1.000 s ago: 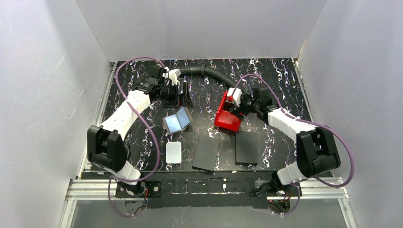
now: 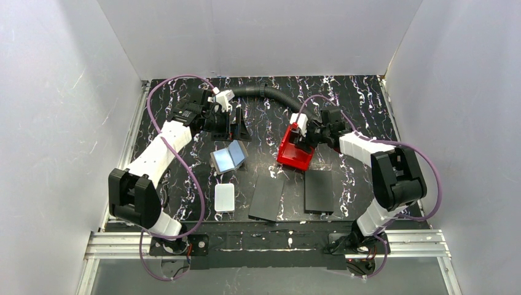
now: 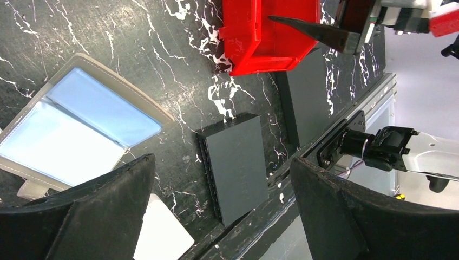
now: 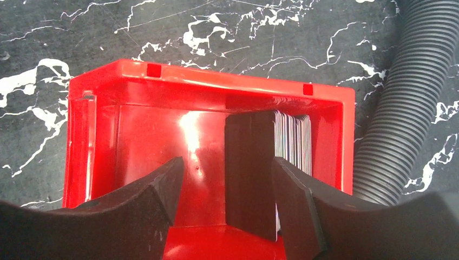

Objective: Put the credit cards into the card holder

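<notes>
A stack of cards stands on edge against one end of a red bin, its broad dark face turned toward the bin's bare floor. My right gripper reaches over that bin with its fingers apart. In the right wrist view one finger is over bare red floor and the other overlaps the cards' edges; whether it touches them I cannot tell. An open folder-like holder, with pale blue panels and a tan border, lies on the left. Above and behind it, my left gripper hangs open and empty.
Two flat black boxes lie near the front edge, and a white tray is left of them. A ribbed black hose runs behind the bin. Marble tabletop is clear between holder and bin.
The right arm's elbow has swung inward and its gripper has shifted slightly left over the red bin. The left arm's elbow has shifted slightly outward. Bin and holder have not moved.
</notes>
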